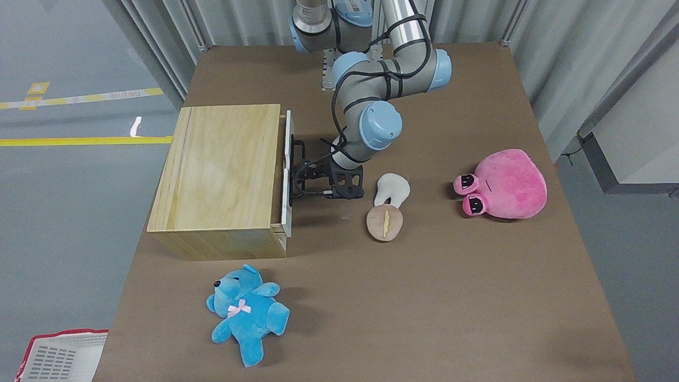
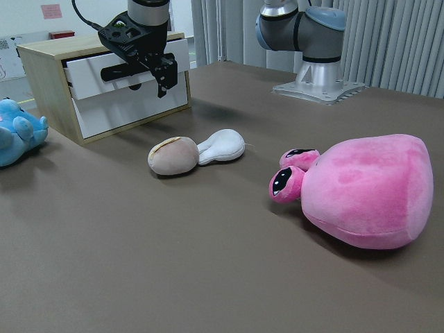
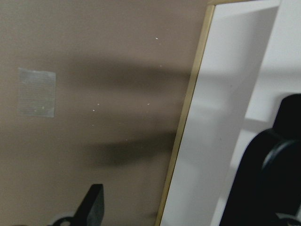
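A wooden cabinet point(image 1: 210, 165) has white drawer fronts; its upper drawer point(image 2: 83, 75) stands slightly out. My black gripper point(image 1: 299, 171) is at that drawer's front, by the dark handle point(image 2: 118, 71). In the wrist view the white front lies beside dark gripper parts, with brown table at the left. Whether the fingers are closed on the handle is not clear.
A blue bear point(image 1: 248, 315) lies below the cabinet, a two-part tan and white plush point(image 1: 384, 223) right of the gripper, a pink plush point(image 1: 512, 184) farther right. The front right of the table point(image 1: 484, 299) is clear.
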